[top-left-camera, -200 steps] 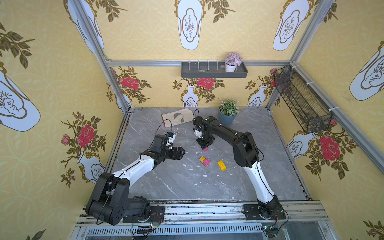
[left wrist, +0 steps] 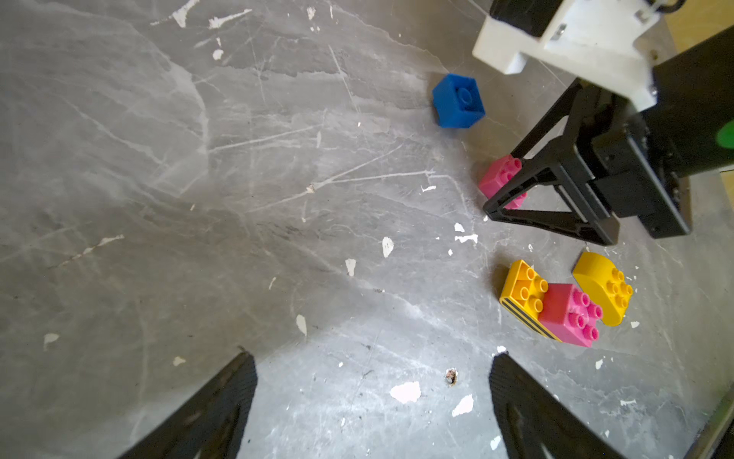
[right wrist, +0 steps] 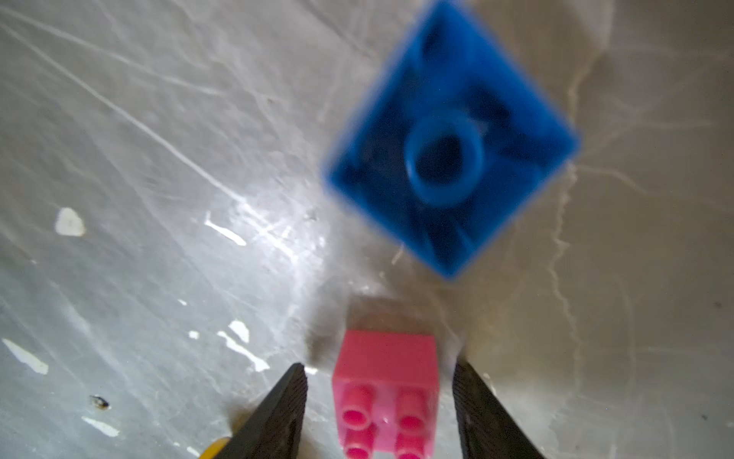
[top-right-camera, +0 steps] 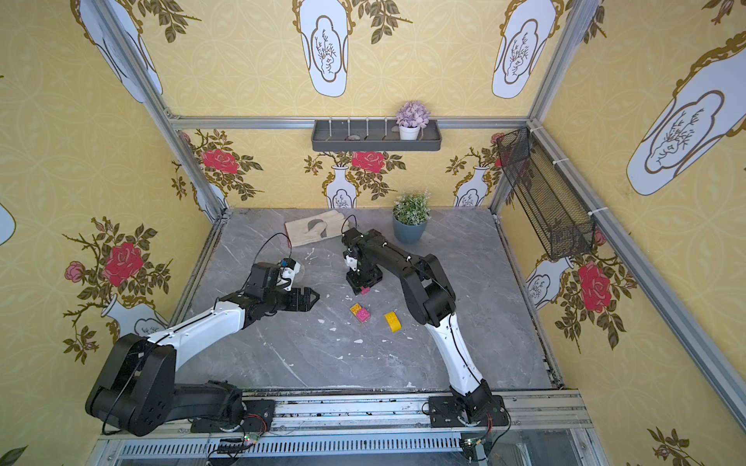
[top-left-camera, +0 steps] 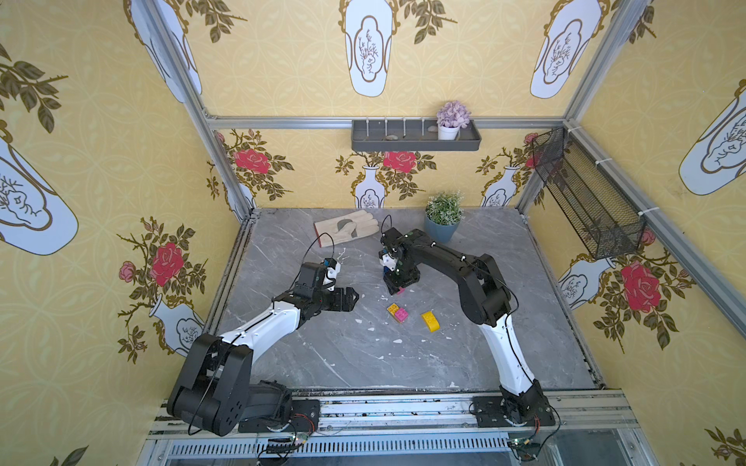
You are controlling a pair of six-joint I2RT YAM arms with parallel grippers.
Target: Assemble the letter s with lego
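Observation:
Between the spread fingers of my right gripper stands a pink brick [right wrist: 388,359], studs facing up; a gap shows on each side of it in the right wrist view. Just behind it lies a blue brick [left wrist: 458,101] with its hollow side showing. Toward the front, a yellow brick [left wrist: 524,289] with dark stripes is joined to another pink brick [left wrist: 571,313]. Beside them is a curved yellow brick [left wrist: 602,286]. My left gripper is open over bare table, left of all the bricks.
A glove [top-left-camera: 346,227] lies at the back of the table, and a potted plant [top-left-camera: 443,218] stands at the back right. Bare grey table [top-left-camera: 349,349] stretches across the front. A wire basket [top-left-camera: 590,202] hangs on the right wall.
My right gripper has come slightly forward and to the right, down over the single pink brick, now covering more of it. The left arm and the other bricks have stayed put.

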